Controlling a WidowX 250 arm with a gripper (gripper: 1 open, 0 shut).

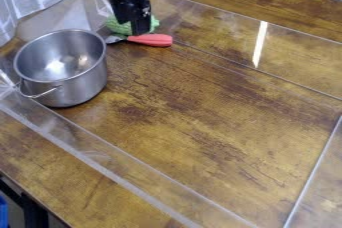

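Note:
The dark gripper [134, 17] hangs at the top of the camera view, over a green textured item [152, 24] that it partly hides. Whether its fingers are open or shut cannot be told. A red-handled utensil [150, 40] lies just below the green item, its metal end pointing left. A steel pot [80, 84] with side handles stands at the left.
The wooden table [221, 122] is clear at the centre and right, inside transparent side panels. A light curtain-like sheet is at the upper left.

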